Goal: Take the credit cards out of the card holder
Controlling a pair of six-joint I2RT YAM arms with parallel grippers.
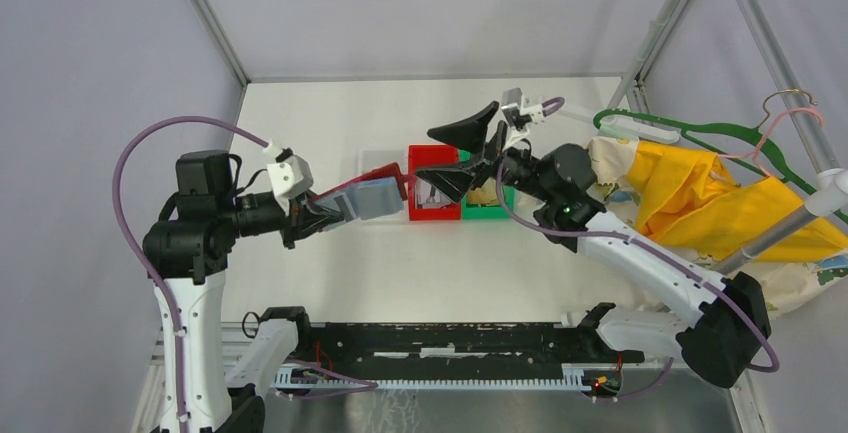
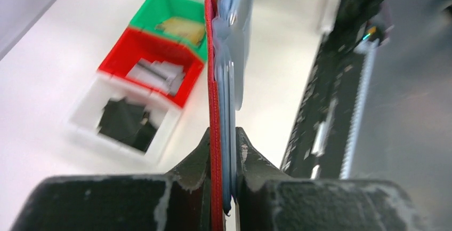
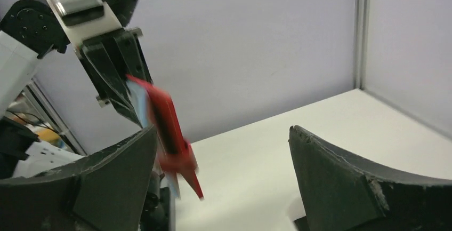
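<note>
The red card holder (image 2: 212, 76) with clear blue-tinted sleeves (image 2: 234, 55) is held by my left gripper, shut on it at one edge; in the top view it juts rightward from that gripper (image 1: 315, 218) above the table. My right gripper (image 1: 455, 158) stands open to the right of the holder, apart from it, with nothing between its fingers. In the right wrist view the holder (image 3: 173, 135) appears blurred beyond the right gripper's fingertips. Whether cards are in the sleeves I cannot tell.
A red tray (image 2: 125, 47) with grey items, a green tray (image 2: 149, 4) and a white tray (image 2: 85, 108) with dark items stand on the white table (image 1: 330, 283). Yellow cloths (image 1: 690, 203) and hangers lie at the right.
</note>
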